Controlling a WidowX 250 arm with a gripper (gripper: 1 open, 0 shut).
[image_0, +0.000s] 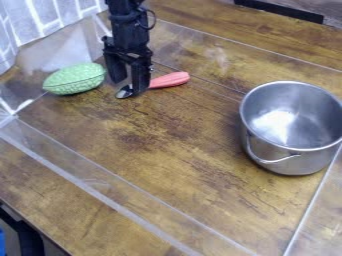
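My black gripper (130, 76) reaches down at the upper left of the camera view, low over a spoon with a metal head (128, 91) and a pink handle (170, 79). Its fingers are around the spoon near where head and handle meet; whether they are closed on it I cannot tell. Just left of it lies a green patterned oval object (74, 79).
A large steel pot (290, 129) stands on the right of the wooden table (160, 170). The middle and front of the table are clear. A white curtain hangs at the upper left.
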